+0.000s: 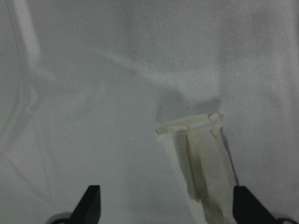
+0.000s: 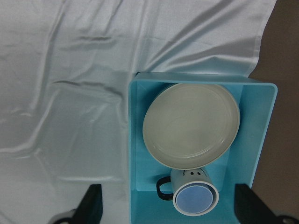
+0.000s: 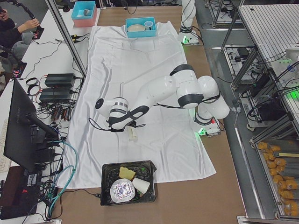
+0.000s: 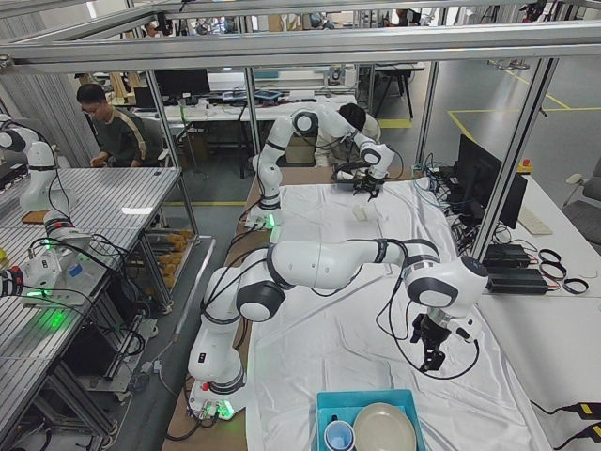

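Note:
A pale, crushed paper cup (image 1: 205, 172) lies on the white cloth (image 3: 140, 158). My left gripper is low over it, open, its fingers either side of the lower part of the cup in the left wrist view. My right gripper is open above the blue bin (image 2: 253, 140), which holds a cream plate (image 2: 191, 123) and a white smiley mug (image 2: 194, 198) with a dark handle. Nothing shows between the right fingers.
A black tray (image 3: 152, 190) at the near end holds a foil round, a yellow piece and a white cylinder. A monitor and cables (image 3: 18, 135) crowd the left side. Much of the cloth is clear.

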